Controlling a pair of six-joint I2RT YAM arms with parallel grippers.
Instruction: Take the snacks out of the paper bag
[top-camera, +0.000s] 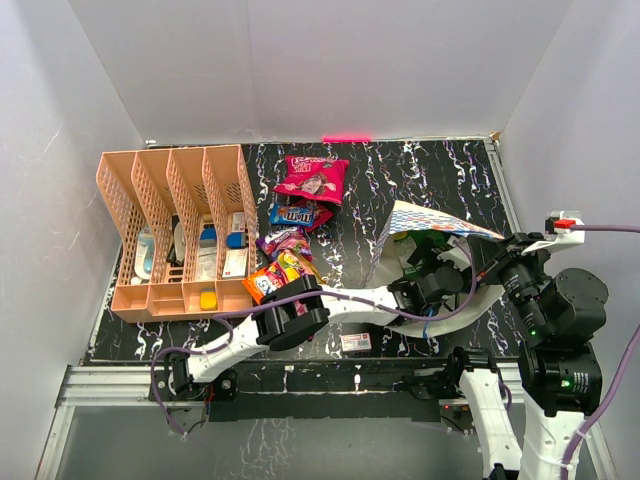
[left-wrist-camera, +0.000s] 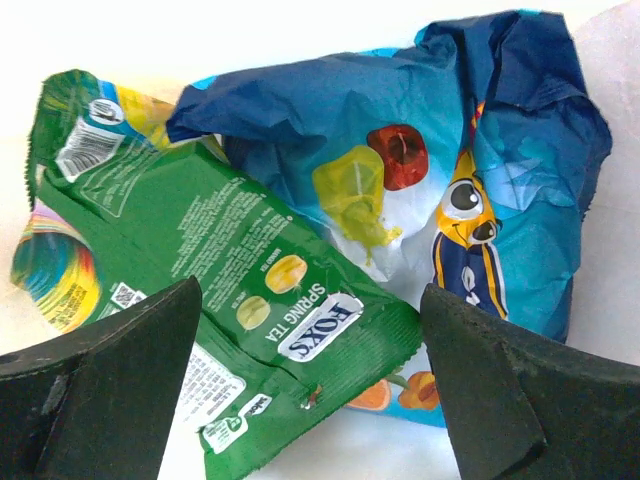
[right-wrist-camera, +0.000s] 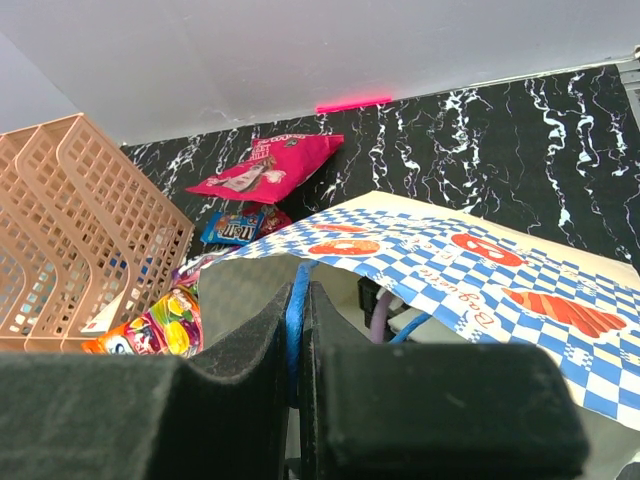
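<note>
The paper bag (top-camera: 462, 216), with a blue checked print (right-wrist-camera: 440, 258), lies with its mouth held wide. My right gripper is shut on the bag's blue cord handle. Inside the bag, a green Fox's Spring Tea packet (left-wrist-camera: 270, 270) and a blue snack packet (left-wrist-camera: 400, 150) fill the left wrist view. The left gripper is open over the green packet, a finger on each side of its lower part. Whether either finger touches the packet I cannot tell. From above, the left gripper (top-camera: 455, 265) reaches into the bag mouth.
Left of the bag lie a pink packet (top-camera: 314, 179), a blue M&M's packet (top-camera: 291, 215), a purple packet (top-camera: 284, 243) and an orange packet (top-camera: 277, 275). A peach divided rack (top-camera: 225, 170) stands farther left. Bare table lies behind the bag.
</note>
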